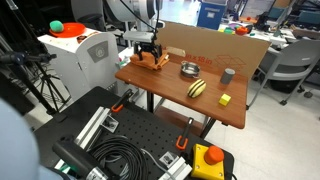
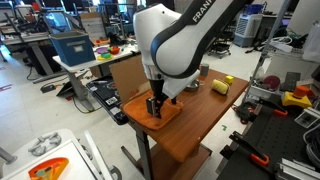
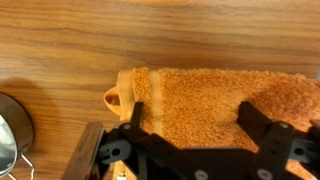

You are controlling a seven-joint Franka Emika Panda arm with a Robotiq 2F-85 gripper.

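Note:
An orange cloth lies on the wooden table, filling the lower middle of the wrist view with its folded far edge toward the middle. My gripper is directly over it, fingers wide apart, and the cloth shows between them. In exterior view 2 the gripper points down at the orange cloth near the table's corner. From exterior view 1 the cloth is partly hidden by the arm. Whether the fingertips touch the fabric, I cannot tell.
A metal pot stands near the cloth; its rim enters the wrist view at left. Farther along are a grey cup, a yellow banana-like object and a yellow block. Bare tabletop lies in between. A cardboard panel borders the back.

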